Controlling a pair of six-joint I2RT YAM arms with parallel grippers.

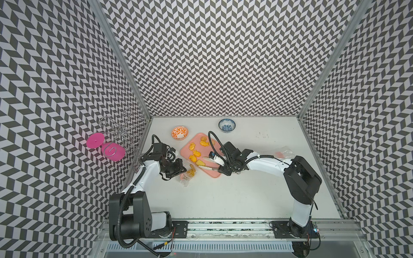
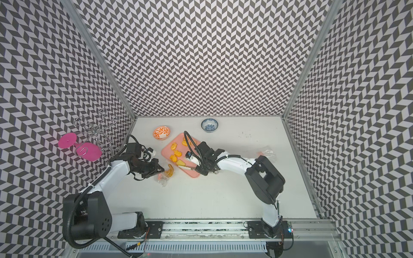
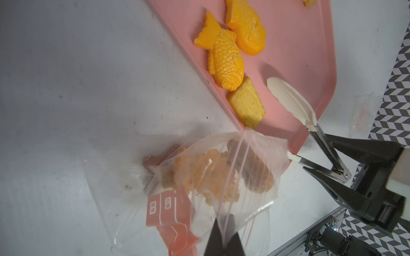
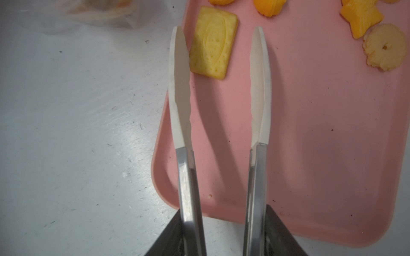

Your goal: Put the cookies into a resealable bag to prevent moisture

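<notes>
My left gripper is shut on the rim of a clear resealable bag (image 3: 170, 221) with a red printed label. Brown and golden cookies (image 3: 213, 175) show inside the bag. My right gripper holds white-tipped metal tongs (image 4: 256, 170) between its part-open fingers. The tong tips stand apart over a pink tray (image 4: 299, 170). A yellow rectangular cookie (image 4: 214, 42) lies between the two tips, closer to the left one, untouched as far as shows. More orange fish-shaped cookies (image 3: 224, 59), an orange star-shaped one (image 4: 362, 17) and a pale round one (image 4: 385, 47) lie on the tray.
An orange bowl (image 1: 179, 132) and a blue bowl (image 1: 227, 125) stand behind the tray. Another clear bag (image 1: 284, 153) lies beyond the right arm. A pink stemmed glass is on a wire rack (image 1: 113, 151) at the left. The table's front is clear.
</notes>
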